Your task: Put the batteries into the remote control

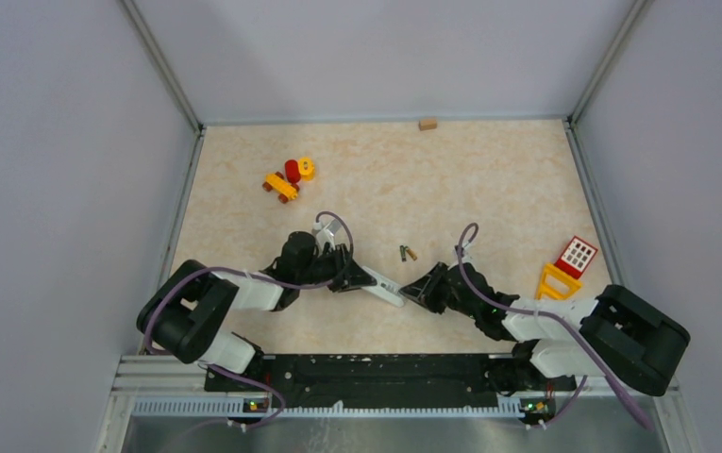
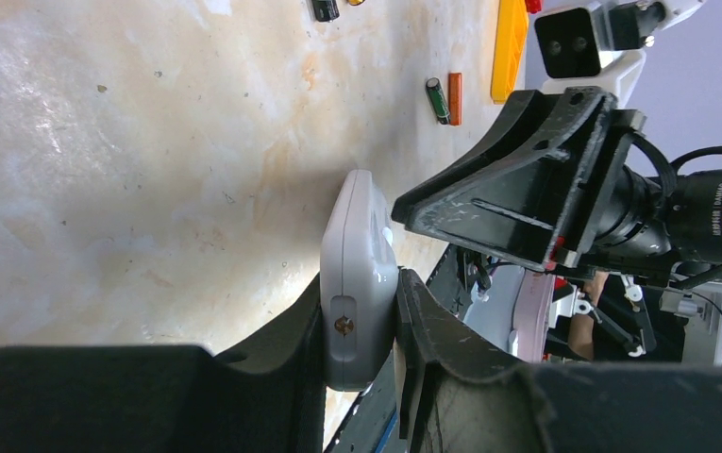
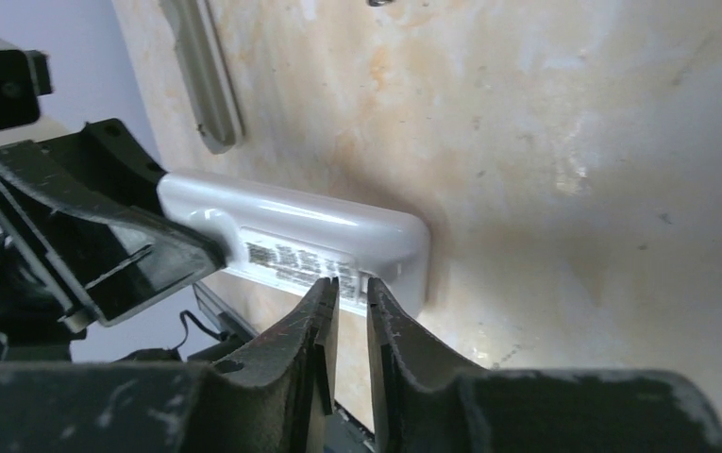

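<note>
The white remote lies low over the table, its far end between the fingers of my left gripper. In the right wrist view its battery compartment faces up. My right gripper is at the remote's right end, fingertips nearly together at the end of the compartment; what is between them is hard to tell. Small batteries lie on the table behind the remote.
Yellow and red toys lie at the back left, a yellow frame and red-white grid block at the right, a small wooden block at the back. The middle back is otherwise clear.
</note>
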